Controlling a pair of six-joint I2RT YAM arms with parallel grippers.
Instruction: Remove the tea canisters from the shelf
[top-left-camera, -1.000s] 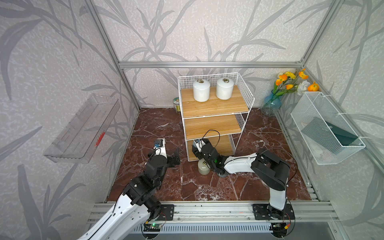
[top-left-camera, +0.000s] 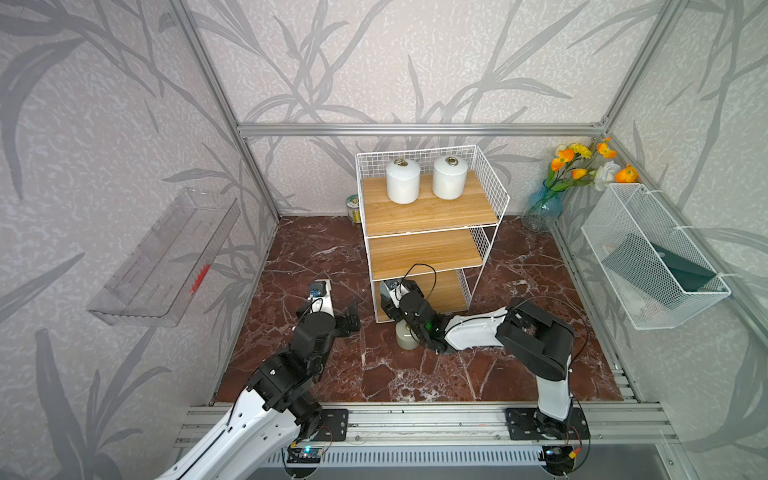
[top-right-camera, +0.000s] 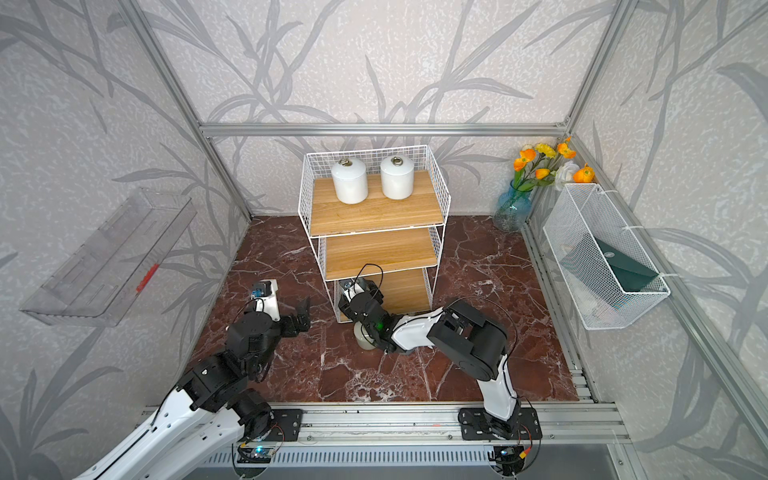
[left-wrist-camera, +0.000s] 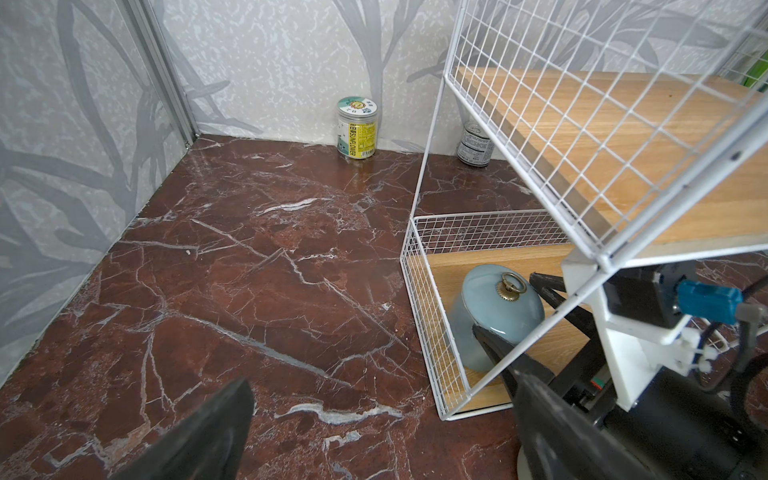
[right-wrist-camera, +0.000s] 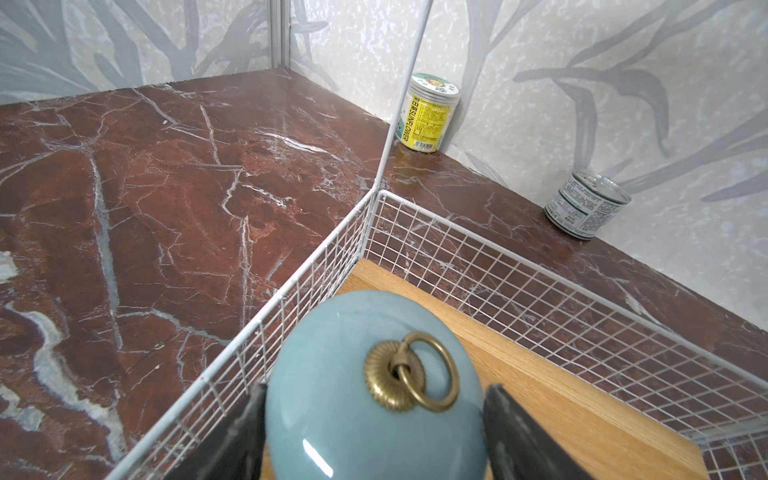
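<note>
On the bottom tier of the wire shelf, a blue-grey canister with a brass ring stands upright in the left front corner. My right gripper is open around it, a finger to each side; the left wrist view shows those fingers beside the canister's body. Two white canisters stand on the top tier. A greyish canister is on the table in front of the shelf, partly covered by the right arm. My left gripper hangs open and empty over the table, left of the shelf.
A yellow-labelled can and a grey-labelled can sit by the back wall. Flowers in a blue vase stand back right. A wire basket and a clear bin hang at the sides. The left table area is clear.
The right arm has shifted very slightly leftward, its gripper going a bit further toward the bottom tier's left side. The left arm and the white canisters look unmoved.
</note>
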